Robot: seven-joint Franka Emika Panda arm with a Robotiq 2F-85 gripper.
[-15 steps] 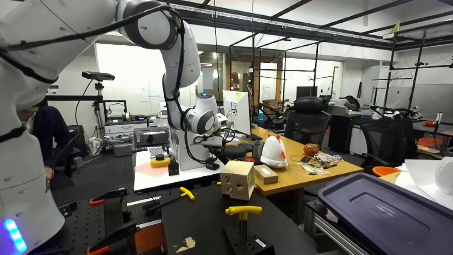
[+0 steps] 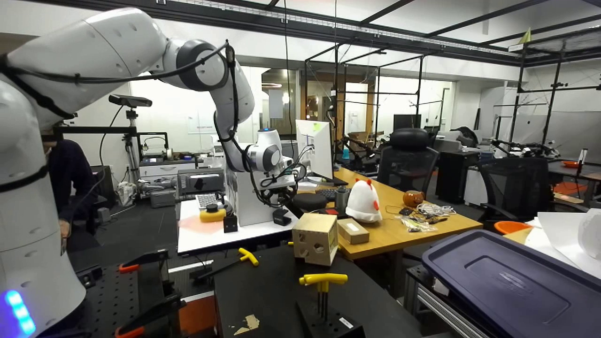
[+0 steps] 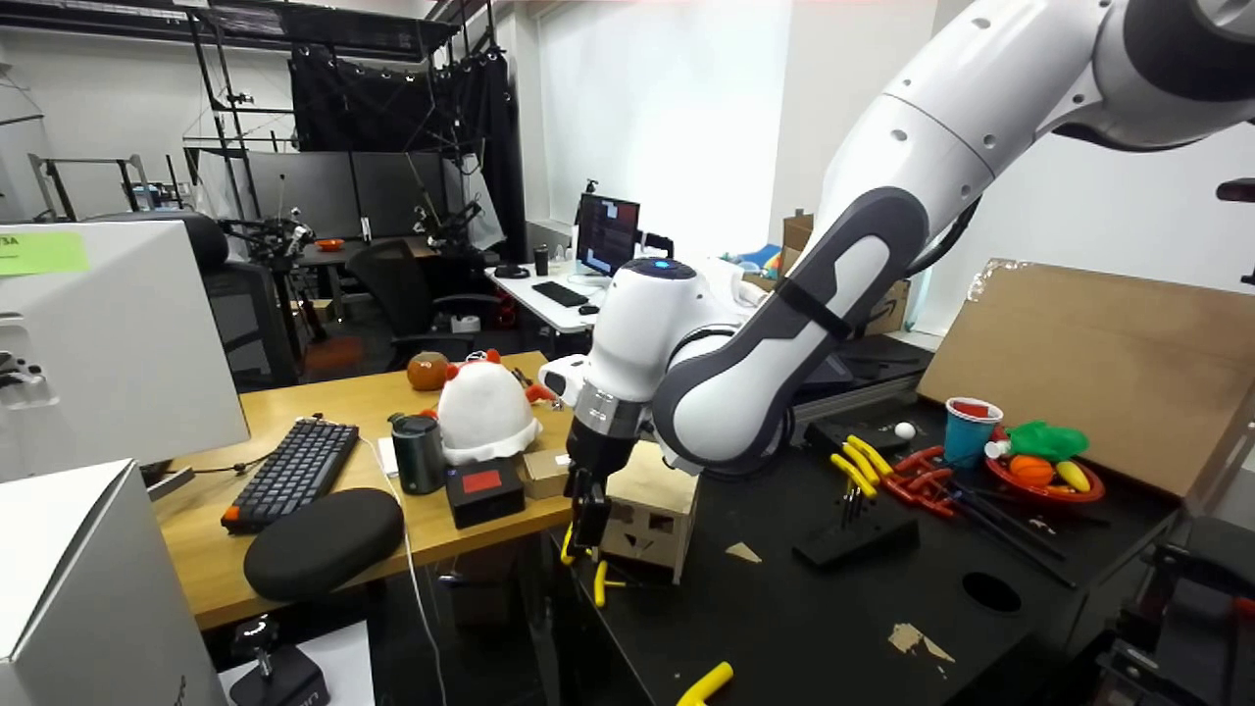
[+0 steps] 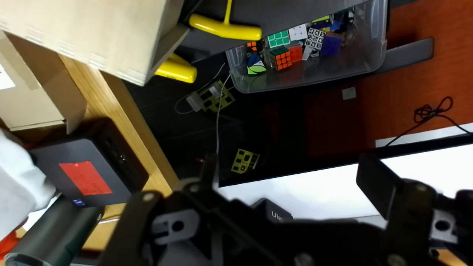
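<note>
My gripper is open in the wrist view, its two dark fingers wide apart with nothing held between them. In the second exterior view the gripper [image 3: 588, 500] hangs at the table's edge, in front of the wooden box with cut-out holes [image 3: 650, 518]; whether they touch cannot be told. That pale box [image 2: 315, 239] sits on the black table in the first exterior view. Its corner [image 4: 88, 31] fills the upper left of the wrist view, outside the fingers. Yellow-handled hex keys [image 4: 224, 29] lie beside it.
A holder with upright yellow hex keys [image 2: 323, 279] stands on the black table [image 2: 259, 287]. The wooden desk [image 3: 353, 412] carries a black box with red tape [image 3: 483, 490] and a white plush [image 3: 482, 412]. Below lies a clear bin of puzzle cubes [image 4: 310, 75].
The arm has swung somewhat to the left in the first exterior view, and its wrist sits slightly left of before. More of the dark gripper shows. The table objects look unmoved.
</note>
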